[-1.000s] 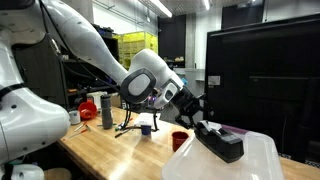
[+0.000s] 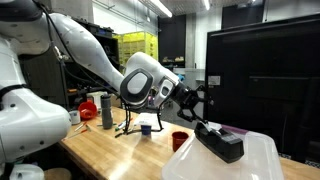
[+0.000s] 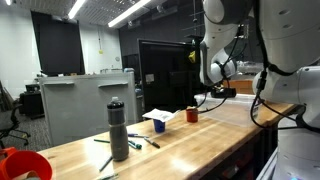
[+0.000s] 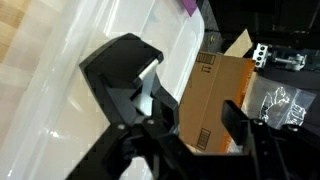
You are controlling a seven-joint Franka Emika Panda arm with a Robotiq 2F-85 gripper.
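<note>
A black box-like object (image 2: 220, 142) lies tilted in a translucent white bin (image 2: 255, 158). In the wrist view the same black object (image 4: 112, 68) carries a pale strip (image 4: 147, 82) on its face, near one finger. My gripper (image 2: 198, 106) hangs just above the black object's left end. Seen from the wrist, the gripper has its dark fingers apart, with no object clearly gripped between them. Whether a fingertip touches the strip or the black object cannot be made out.
A red mug (image 3: 192, 115) and a blue cup (image 3: 159, 126) stand on the wooden table (image 3: 190, 150). A dark bottle (image 3: 118, 130), loose tools and a red bowl (image 3: 25, 165) are farther off. Cardboard (image 4: 215, 95) lies beyond the bin's edge.
The gripper's fingers look slightly shifted above the black object, while the arm stays almost in place. The black object and the bin have not visibly moved.
</note>
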